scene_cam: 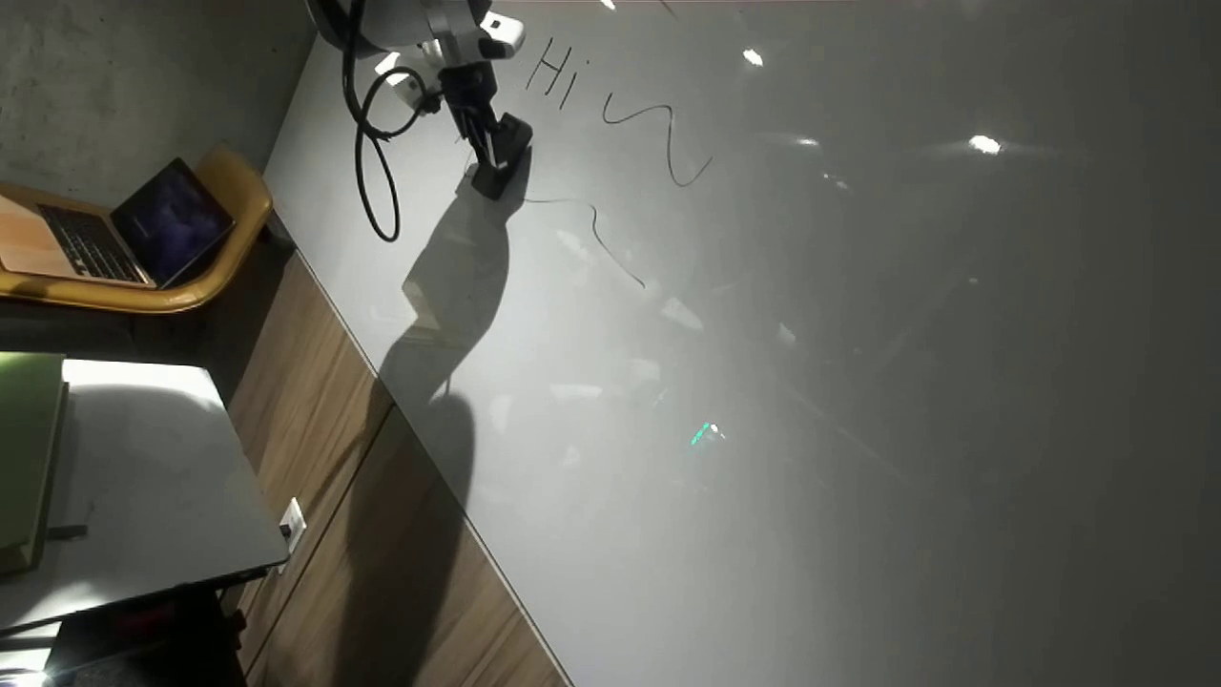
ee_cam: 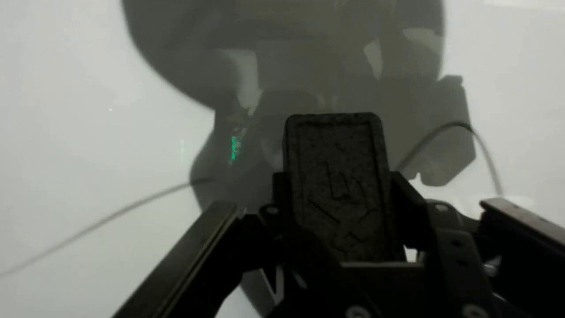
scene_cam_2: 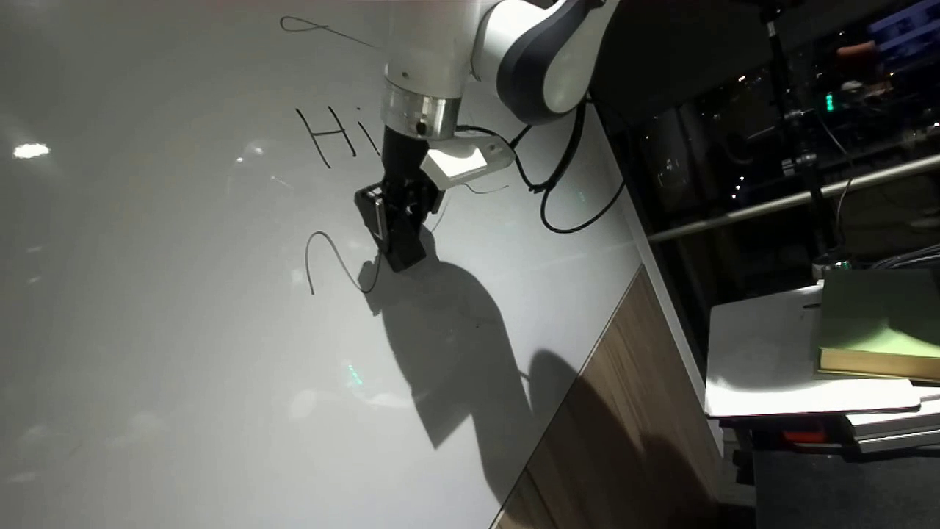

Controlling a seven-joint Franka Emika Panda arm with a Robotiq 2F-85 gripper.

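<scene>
A dark rectangular block that looks like a board eraser [ee_cam: 339, 159] is clamped between the fingers of my gripper [scene_cam: 489, 128], which is shut on it. The block [scene_cam_2: 405, 245] stands close to the whiteboard [scene_cam: 916, 458]; whether it touches the surface cannot be told. Thin marker strokes lie around it: a wavy line [scene_cam: 595, 227] runs away from the block in exterior view 1, and a second curve [scene_cam: 671, 132] lies farther right. The letters "Hi" [scene_cam: 552, 71] are written near the top. In the wrist view, parts of a curved stroke [ee_cam: 106, 219] show on both sides of the block.
My arm casts a large shadow on the board. A black cable [scene_cam: 361, 149] loops beside the arm. Beyond the board's edge are wood panels [scene_cam: 343, 481], a chair with a laptop [scene_cam: 126, 235] and a table with a green book [scene_cam_2: 881, 317]. Much of the board is clear.
</scene>
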